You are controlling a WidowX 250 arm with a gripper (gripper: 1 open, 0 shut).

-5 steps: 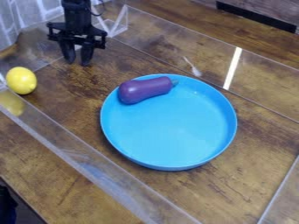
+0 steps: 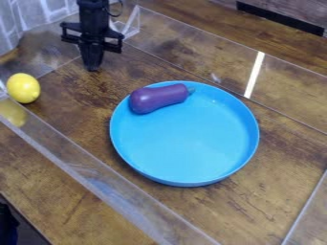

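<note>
The black gripper (image 2: 92,59) hangs at the upper left of the view, low over the wooden surface and shut, with nothing visible between its fingers. A blue plate (image 2: 185,144) fills the middle right, with a purple eggplant (image 2: 157,98) lying on its upper left part. A yellow lemon (image 2: 23,88) rests at the left, below and left of the gripper, apart from the plate.
Clear plastic walls (image 2: 102,187) run along the left and lower left. The wood to the right of the gripper and above the plate is free, with a white strip (image 2: 254,75) at the upper right.
Since a second ago the gripper has shifted slightly and its fingers look closer together. The plate, eggplant and lemon are unmoved.
</note>
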